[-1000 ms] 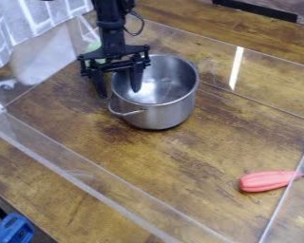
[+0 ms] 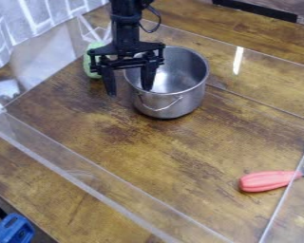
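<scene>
The black gripper (image 2: 129, 62) hangs at the top centre, over the left rim of a steel pot (image 2: 180, 95) with wire handles, its fingers reaching down around the rim and into the pot's mouth. Whether it is open or shut on the rim cannot be told. A green object (image 2: 94, 59), partly hidden behind the gripper, lies to the pot's left.
A red-handled utensil (image 2: 266, 180) lies at the lower right. Clear plastic walls border the wooden surface (image 2: 117, 171). A blue object (image 2: 12, 230) sits at the bottom left corner outside. The front and middle of the surface are free.
The pot now stands a little right of and higher in view than a second ago. The gripper has shifted slightly right.
</scene>
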